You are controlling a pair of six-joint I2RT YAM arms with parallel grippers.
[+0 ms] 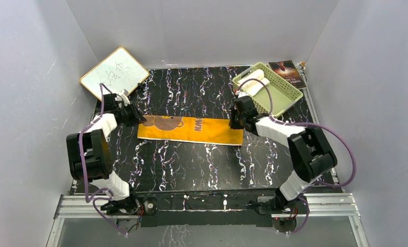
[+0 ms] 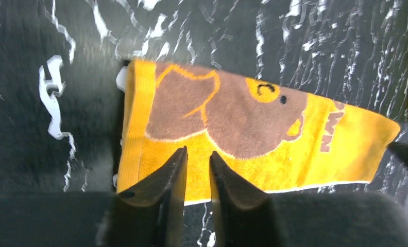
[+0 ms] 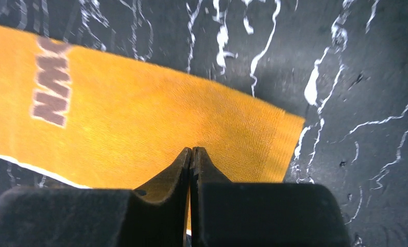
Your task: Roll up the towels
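Observation:
A long orange towel (image 1: 217,131) with a brown bear and letters lies in a narrow strip across the middle of the table, a white edge along its near side. My left gripper (image 1: 137,118) hangs over its left end; in the left wrist view its fingers (image 2: 176,175) stand part open, with only a narrow gap, over the towel (image 2: 253,164). My right gripper (image 1: 234,123) is over the right end; in the right wrist view it (image 3: 192,154) is shut, with the towel (image 3: 233,123) beneath and nothing visible between the fingertips.
A green basket (image 1: 287,95) with white towels (image 1: 253,80) stands at back right, beside a dark book (image 1: 287,72). A whiteboard (image 1: 109,77) lies at back left. The table in front of and behind the orange towel is clear.

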